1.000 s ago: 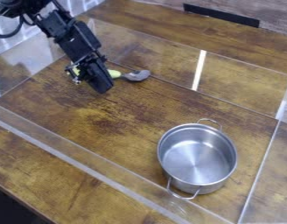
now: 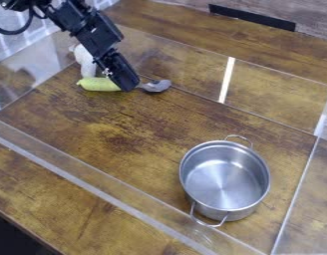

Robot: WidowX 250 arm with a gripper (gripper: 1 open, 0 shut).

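Note:
My gripper (image 2: 124, 78), black and at the end of the arm reaching from the upper left, is shut, with nothing visible between its fingers. It is over or beside a pale green elongated object (image 2: 97, 85) and a grey spoon-like piece (image 2: 155, 86) at the upper middle-left. A white object (image 2: 87, 62) is partly hidden behind the arm. Whether the gripper touches these is unclear.
A steel pot (image 2: 225, 179) with two handles stands at the lower right. Clear plastic walls border the wooden work surface (image 2: 113, 149). The middle and lower left are bare.
My gripper has moved back and up in the view, uncovering more of the green object and the white one. The pot has not moved.

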